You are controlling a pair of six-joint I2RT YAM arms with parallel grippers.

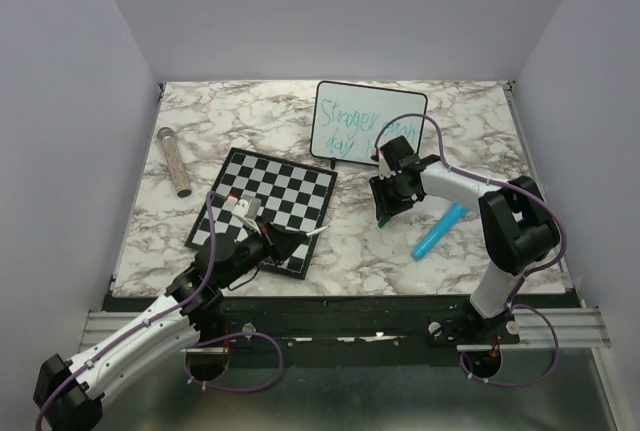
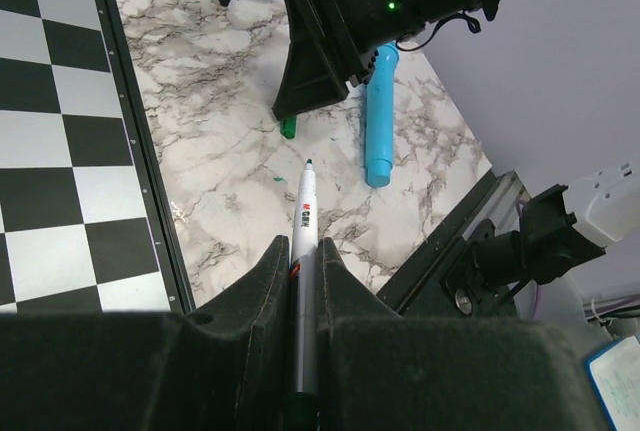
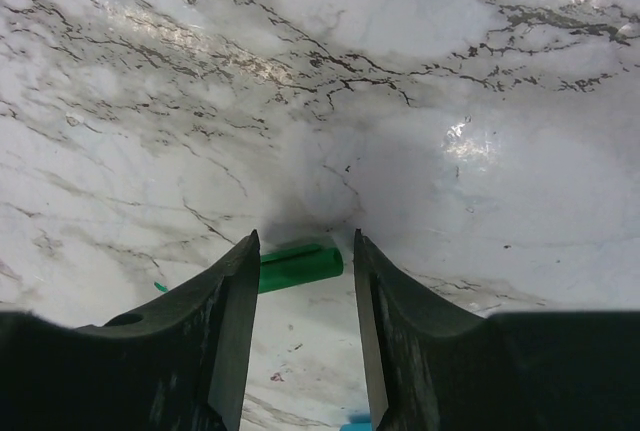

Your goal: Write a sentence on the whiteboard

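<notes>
The whiteboard (image 1: 368,123) stands tilted at the back, with green-blue handwriting reading "Stroger" and "day"; my right arm covers part of it. A white marker (image 2: 305,211) points right, its dark tip bare, clasped by my left gripper over the checkerboard's right side. Below my right gripper is a small green cap (image 3: 305,268). The fingers are part open; the cap's near end shows in the gap, clear of the right finger (image 3: 368,301), while the left finger (image 3: 240,301) hides its other end. Whether that finger touches it cannot be told.
A checkerboard (image 1: 234,161) lies on the marble table at left, under the left gripper. The blue cylinder (image 1: 439,232) rests right of the right gripper. A microphone-like object (image 1: 174,163) is at the far left. Bare table shows between checkerboard and blue cylinder.
</notes>
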